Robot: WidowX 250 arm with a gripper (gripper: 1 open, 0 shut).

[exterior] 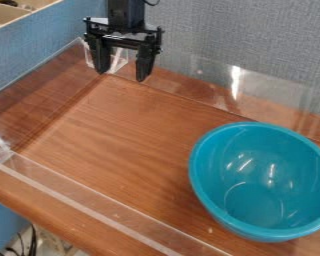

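My black gripper (123, 62) hangs near the back left of the wooden table (136, 150), its two fingers apart and nothing visible between them. A large teal bowl (260, 180) stands at the right front of the table and looks empty inside.
Clear plastic edging runs along the table's back and front. A grey textured wall (243, 40) stands behind, a blue panel (27, 60) at the left. The middle and left of the tabletop are bare. Black cables lie below the front left edge.
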